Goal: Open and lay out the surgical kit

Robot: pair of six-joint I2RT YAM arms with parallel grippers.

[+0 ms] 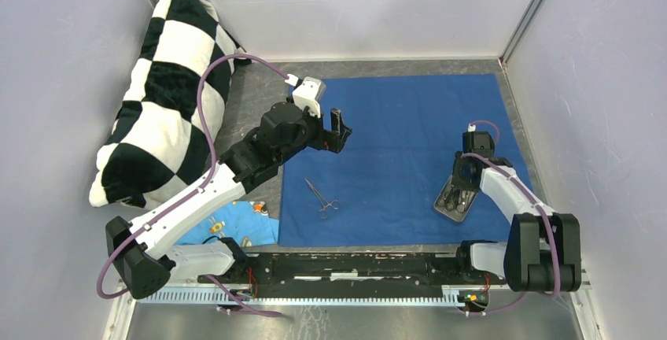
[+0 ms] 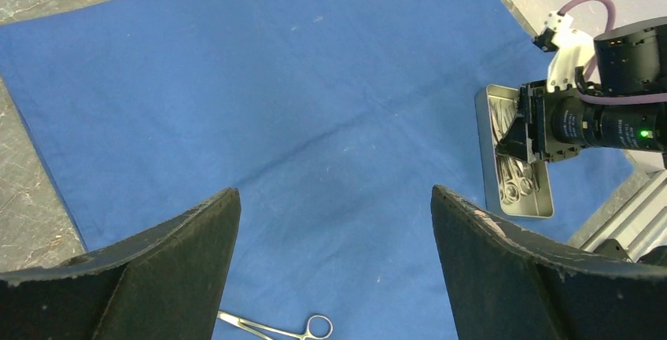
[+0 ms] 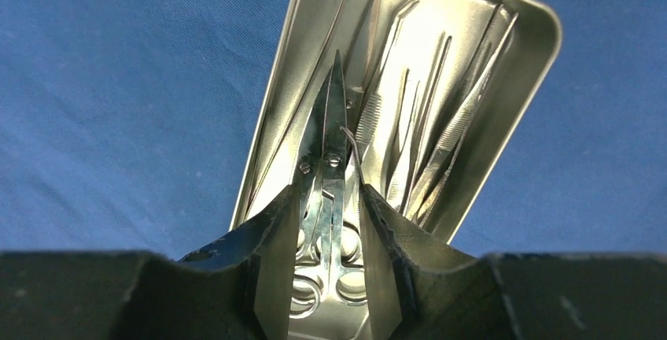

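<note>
A metal tray [image 3: 529, 92] full of instruments rests on the blue cloth [image 1: 385, 159] at the right. Among its contents are scissors [image 3: 334, 167], tweezers [image 3: 456, 127] and a slim probe [image 3: 303, 96]. Over the tray, my right gripper has its fingers part open above the scissors; whether they touch any instrument I cannot tell. A thin hooked tip [image 3: 351, 139] shows by the right finger. Apart from the tray, one scissor-like clamp [image 1: 321, 197] lies on the cloth at left. High above the cloth hangs my left gripper, open and empty.
A checkered cushion [image 1: 177, 72] leans at the left wall, and a light blue patterned cloth [image 1: 236, 222] lies below it. Between the clamp and the tray, the blue cloth is bare. The right wall [image 1: 598, 104] stands close beyond the right arm.
</note>
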